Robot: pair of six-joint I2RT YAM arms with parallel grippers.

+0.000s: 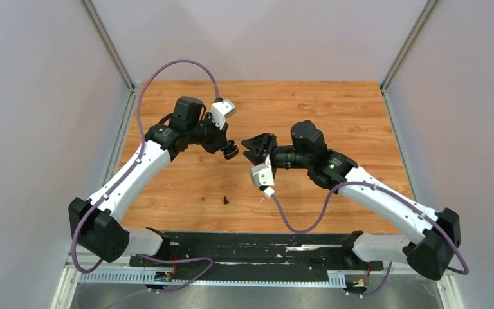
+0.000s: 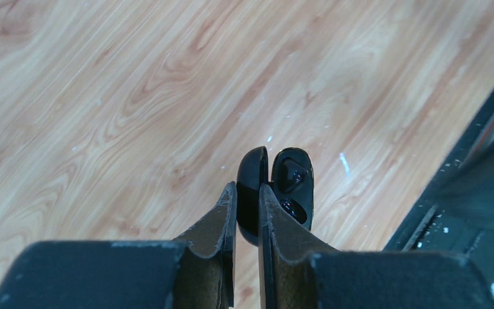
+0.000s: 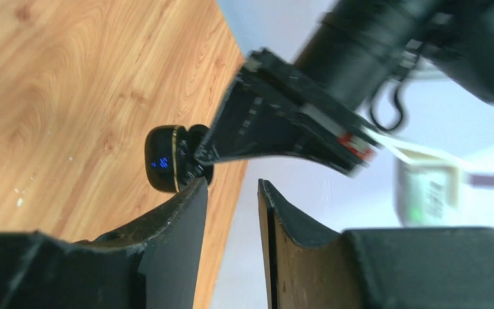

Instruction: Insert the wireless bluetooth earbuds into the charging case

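Observation:
My left gripper is shut on the black charging case (image 2: 286,187), whose lid is open; dark shapes sit in its two wells. In the right wrist view the case (image 3: 167,158) hangs at the left gripper's tip, with a small blue light on it. My right gripper stands open just to the right of the case in the top view, nothing seen between its fingers. A small black piece (image 1: 226,200), perhaps an earbud, lies on the table below the case in the top view.
The wooden table (image 1: 321,103) is otherwise largely clear. A dark strip (image 1: 251,244) runs along its near edge, and walls stand at the sides and back.

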